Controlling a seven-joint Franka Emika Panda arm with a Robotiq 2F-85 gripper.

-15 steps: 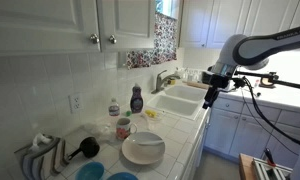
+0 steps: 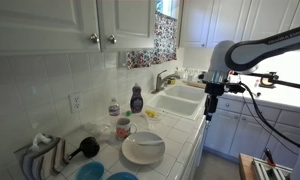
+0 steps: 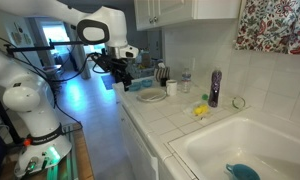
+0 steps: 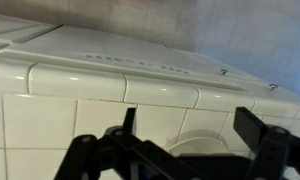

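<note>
My gripper (image 2: 208, 110) hangs beyond the counter's front edge, to the right of the counter in exterior view 1. In the wrist view its two black fingers (image 4: 129, 124) stand wide apart, and the gripper is open with nothing between them. Below lie the white tiled counter edge (image 4: 160, 92) and white cabinet fronts. Part of a round white plate (image 4: 198, 145) shows between the fingers, some way below. That plate (image 2: 143, 148) rests on the counter, apart from the gripper.
On the counter stand a mug (image 2: 123, 128), a clear bottle (image 2: 114, 109), a dark bottle (image 2: 137, 100), a yellow item (image 3: 201, 109) and a round white plate. The white sink (image 2: 178, 101) holds a teal item (image 3: 243, 172). Cabinets hang above the counter.
My gripper has shifted slightly and points lower in exterior view 1 than about a second ago. The things on the counter have not moved.
</note>
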